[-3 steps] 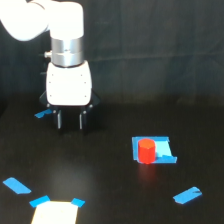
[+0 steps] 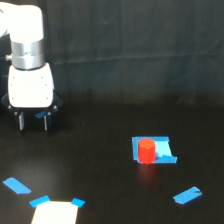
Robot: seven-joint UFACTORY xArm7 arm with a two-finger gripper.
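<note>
A small red cylinder (image 2: 147,151) stands upright at the right of the camera view, on a square marked out with blue tape (image 2: 137,149) around a paler patch. At the left, well away from it, is my white arm's gripper (image 2: 33,121). Its dark fingers (image 2: 21,121) point down and are spread apart, with no object visible between them. Part of the gripper blends into the dark background.
A pale square (image 2: 54,213) with blue tape at its corners lies at the bottom left edge. Loose strips of blue tape (image 2: 16,186) mark the dark table. The middle of the table is clear.
My arm and gripper have moved left, to the left edge of the view. The red cylinder and the taped squares have stayed in place.
</note>
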